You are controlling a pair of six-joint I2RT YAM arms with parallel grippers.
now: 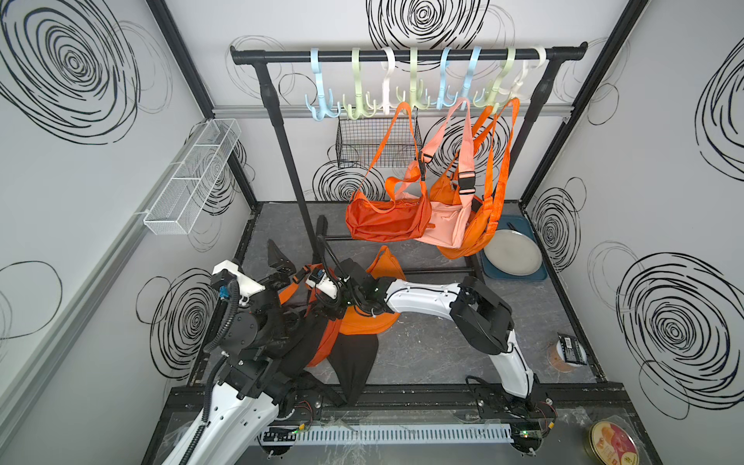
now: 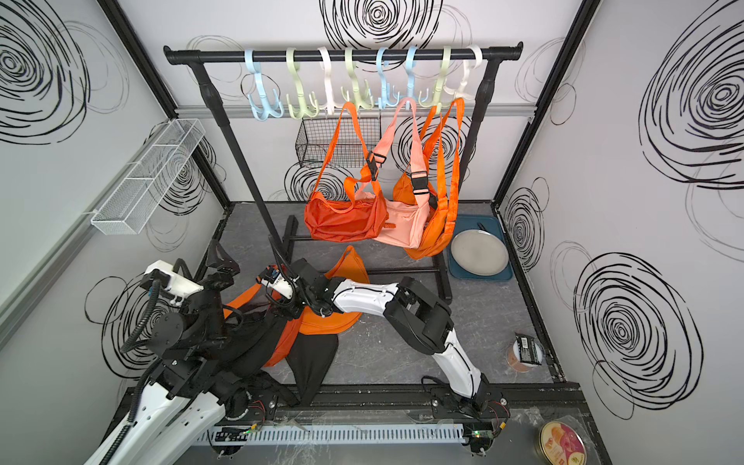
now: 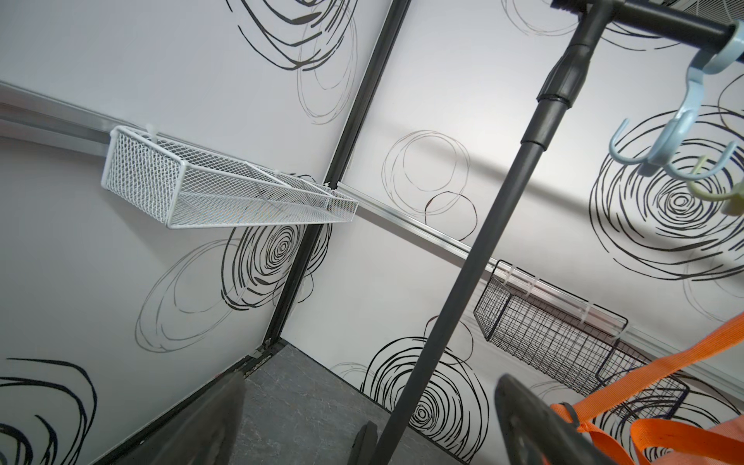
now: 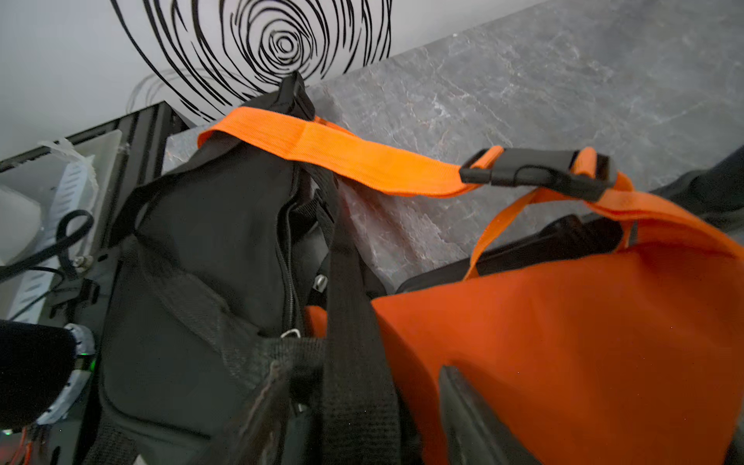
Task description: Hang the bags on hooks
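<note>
Orange bags point(image 1: 372, 325) and black bags point(image 4: 201, 294) lie piled on the floor. My right gripper is down over this pile, fingers apart around a black strap. My left gripper is raised at the front left, open and empty, facing the rack's left upright. From the rack bar point(image 2: 224, 55) hang blue, green and white hooks point(image 1: 317, 93). A red-orange bag point(image 1: 383, 217), a pink bag point(image 2: 403, 224) and an orange bag hang from hooks on the right half.
A white wire basket point(image 1: 186, 186) is on the left wall, a black one point(image 2: 333, 131) on the back wall. A plate point(image 1: 511, 254) on a blue tray is at the right. Left hooks hold nothing.
</note>
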